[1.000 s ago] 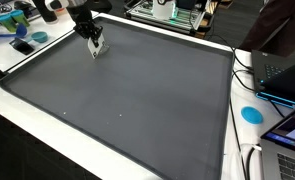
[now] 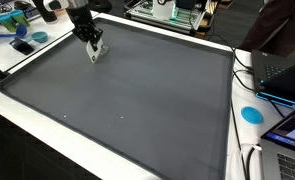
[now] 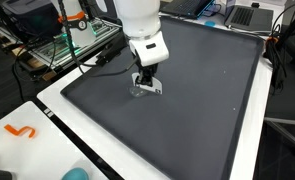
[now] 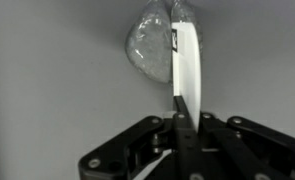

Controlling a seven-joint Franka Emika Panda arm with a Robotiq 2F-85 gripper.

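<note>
Low over the dark board, my gripper is shut on a white, flat, card-like piece (image 4: 189, 60) that has a small black mark near its top. In the wrist view, a clear, shiny plastic bulge (image 4: 150, 42) sits beside the white piece, and a second clear lobe shows behind it. Exterior view 2 has the white piece (image 3: 151, 86) under the gripper (image 3: 147, 75), with the clear plastic (image 3: 139, 92) to its left. Whether the clear part touches the board cannot be told. In exterior view 1 the gripper (image 2: 94, 44) is at the board's far left.
The grey board (image 2: 137, 100) is bare across its middle and front. A blue disc (image 2: 252, 115) and laptops (image 2: 284, 150) stand off its right side. Small bowls and other items (image 2: 22, 46) crowd the table at the far left.
The gripper and white piece have shifted very slightly at the board's far left. Nothing else has visibly changed.
</note>
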